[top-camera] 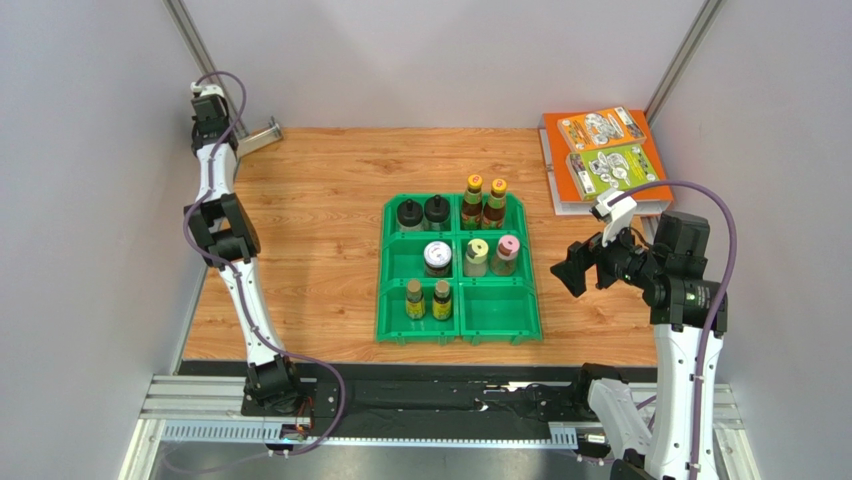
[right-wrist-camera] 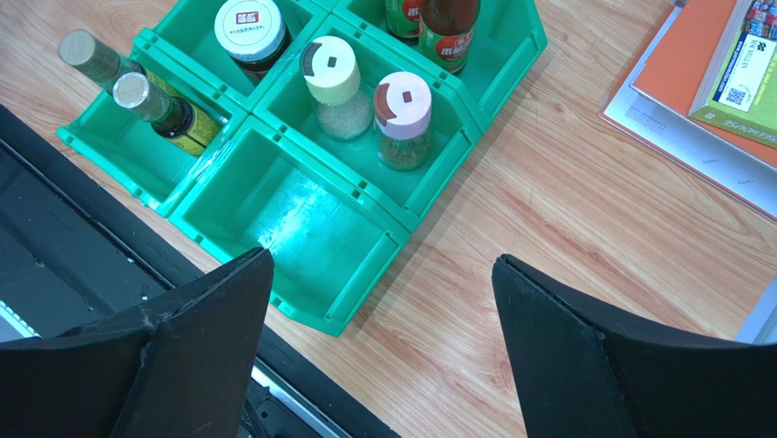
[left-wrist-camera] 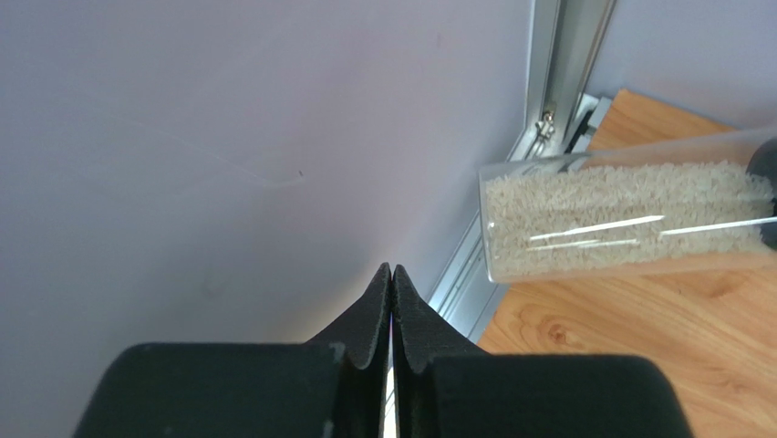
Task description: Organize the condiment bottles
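Observation:
The green six-compartment organizer (top-camera: 498, 310) sits mid-table. It holds two black-capped containers (top-camera: 437, 212), two sauce bottles (top-camera: 472, 208), a white-lidded jar (top-camera: 437, 257), two shakers with cream and pink caps (right-wrist-camera: 403, 121), and two small yellow-labelled bottles (top-camera: 441, 303). Its front-right compartment is empty. My left gripper is shut with nothing visible between its fingers, high at the back-left corner beside a clear container of rice (left-wrist-camera: 620, 214) lying on its side. My right gripper stands open and empty, right of the organizer.
Books and a binder (top-camera: 610, 168) are stacked at the back right. Walls (left-wrist-camera: 228, 182) enclose the table's sides and back. Bare wood (top-camera: 320, 250) lies left of the organizer and in front of the books.

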